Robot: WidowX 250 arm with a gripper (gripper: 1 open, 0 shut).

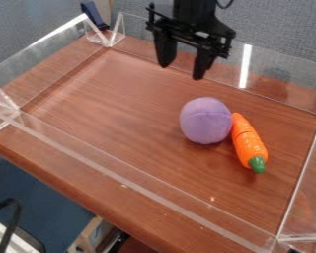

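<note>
My black gripper (pixel 185 54) hangs over the back middle of the wooden surface, its fingers apart with nothing visible between them. Below it and a little to its right sits a purple ball (pixel 204 121), apart from the fingers. An orange toy carrot (pixel 248 140) with a green tip lies close beside the ball on its right, tip toward the front.
Clear acrylic walls (pixel 108 168) edge the wooden surface (pixel 95 109). Its left half is bare. A dark blue object (pixel 94 16) stands outside at the back left, and a dark floor with assorted gear shows at the lower left.
</note>
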